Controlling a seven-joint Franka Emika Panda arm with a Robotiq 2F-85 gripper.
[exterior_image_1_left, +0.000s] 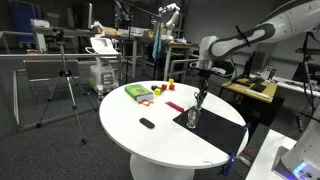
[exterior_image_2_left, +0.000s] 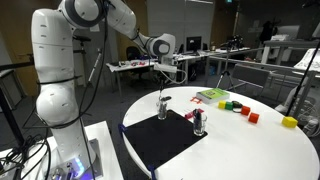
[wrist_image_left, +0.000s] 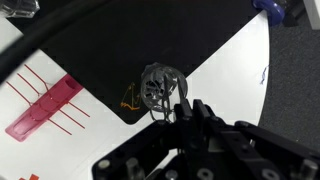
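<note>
My gripper is shut on something thin and wiry, too small and dark to name. In the wrist view it stands over or beside a clear cup (wrist_image_left: 152, 84) with a dark inside, at the edge of the black mat (wrist_image_left: 110, 45). How far the held thing reaches into that cup cannot be told. In exterior view 2, the arm comes down over a clear cup (exterior_image_2_left: 162, 109) at the mat's far side. A second clear container with dark contents (exterior_image_2_left: 198, 123) stands on the mat; part of a clear container (wrist_image_left: 72, 10) also shows in the wrist view's upper left.
The white round table (exterior_image_1_left: 140, 125) has bare room at its left. A dark oblong object (exterior_image_1_left: 147, 123) lies there. Toward the back sit a green box (exterior_image_1_left: 137, 92) and several small coloured pieces. A flat pinkish-red object (wrist_image_left: 42, 112) with thin red lines lies beside the mat.
</note>
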